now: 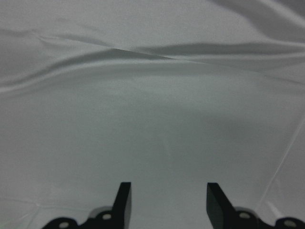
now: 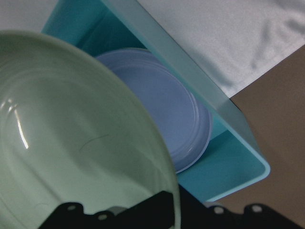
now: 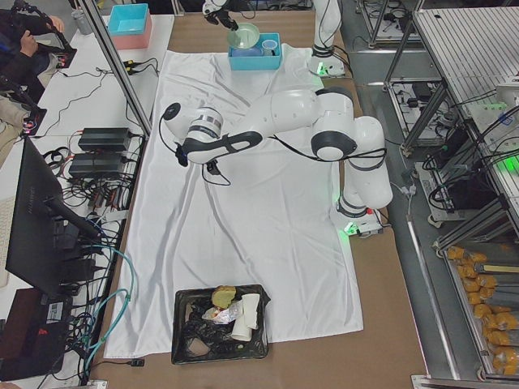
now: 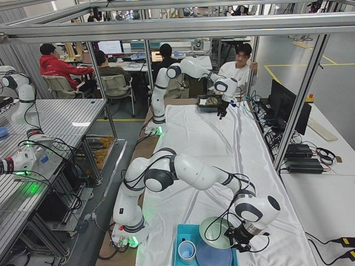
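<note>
In the right wrist view my right gripper is shut on the rim of a pale green plate [image 2: 76, 129], held tilted over a teal bin [image 2: 224, 186]. A blue plate [image 2: 162, 109] lies inside that bin, partly hidden by the green one; a cup [image 4: 187, 249] stands in it too. My left gripper is open over bare white cloth [image 1: 157, 119], with nothing between its fingers.
A black tray [image 3: 182, 324] with food scraps, wrappers and white items sits at the near end in the camera left view. The middle of the cloth is clear. A monitor [image 3: 40, 227] and cables line one side.
</note>
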